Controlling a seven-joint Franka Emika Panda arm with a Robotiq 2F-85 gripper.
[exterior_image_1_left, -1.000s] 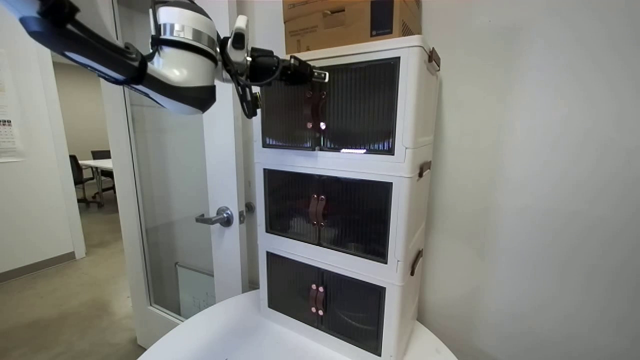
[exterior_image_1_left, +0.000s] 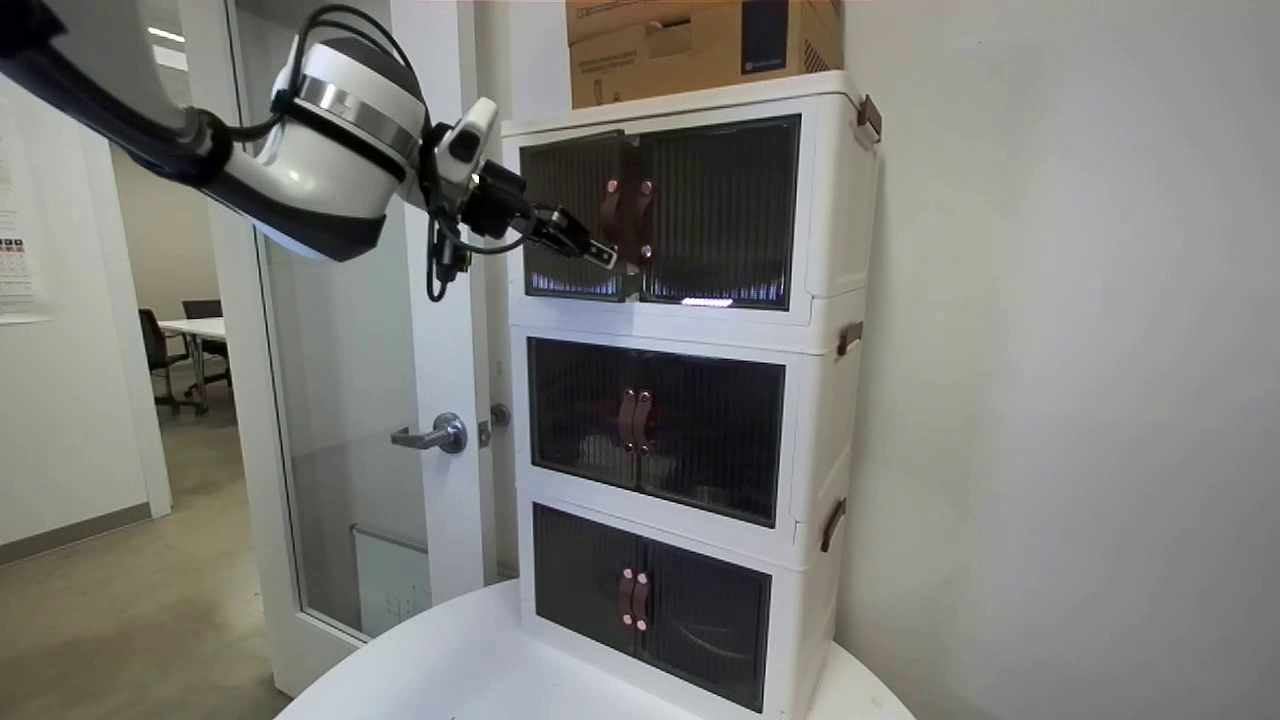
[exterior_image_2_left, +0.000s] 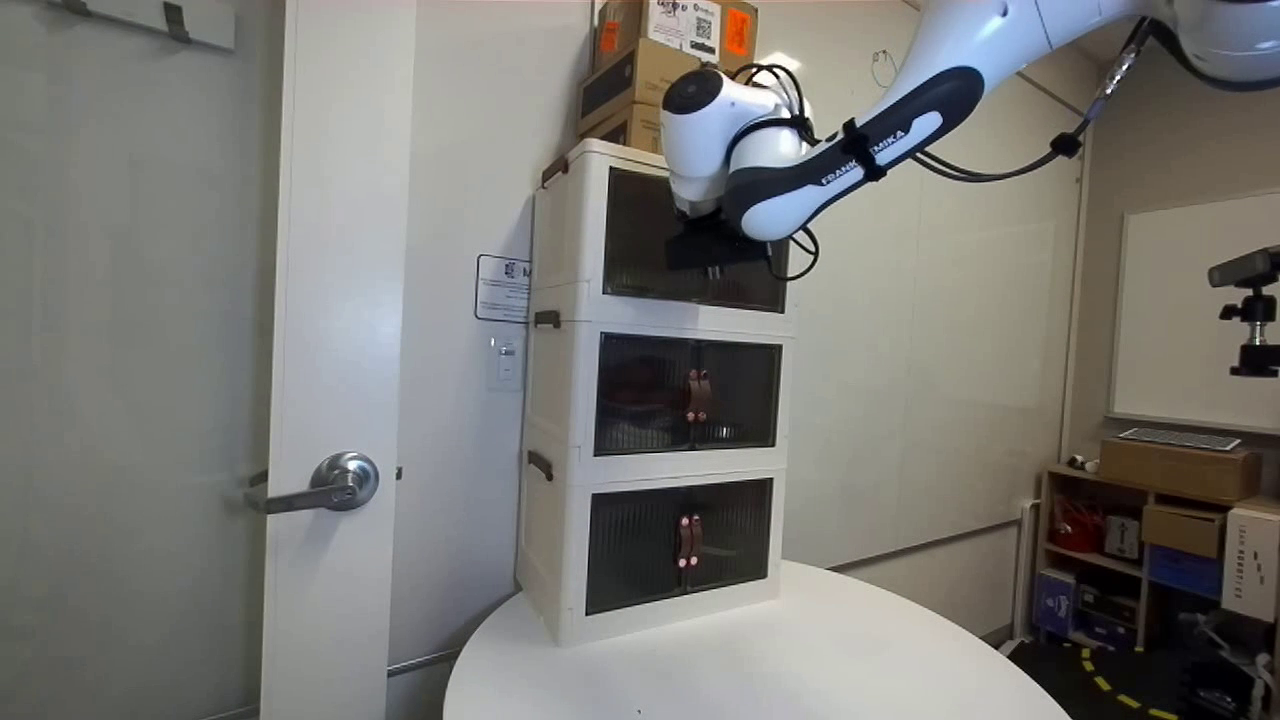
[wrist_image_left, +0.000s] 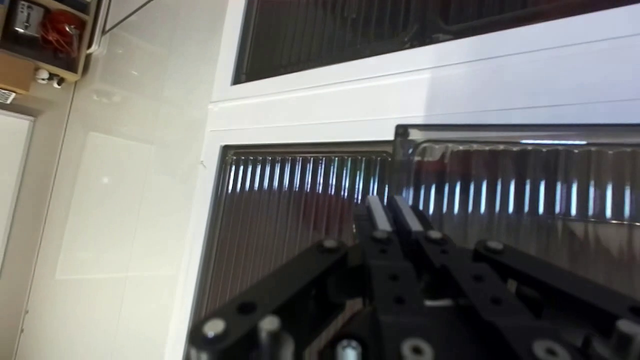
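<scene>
A white three-tier cabinet (exterior_image_1_left: 828, 192) has dark ribbed doors with brown strap handles. In exterior view 1 my gripper (exterior_image_1_left: 603, 254) is in front of the top tier, near the lower end of the left door's handle (exterior_image_1_left: 611, 210). That left door (exterior_image_1_left: 564, 192) stands slightly ajar, while the right door (exterior_image_1_left: 720, 204) looks closed. In the wrist view my gripper has its fingers close together with a narrow gap, and nothing shows held between them. The handles cannot be made out there. The arm's wrist blocks my fingers in exterior view 2.
Cardboard boxes (exterior_image_1_left: 684, 54) rest on the cabinet. It stands on a round white table (exterior_image_2_left: 840, 660), bare in front. A glass door with a lever handle (exterior_image_1_left: 432, 433) is beside the cabinet. The middle and bottom tiers' doors are closed.
My gripper has come down and slightly left, from the upper part of the top doors to the handles' lower end.
</scene>
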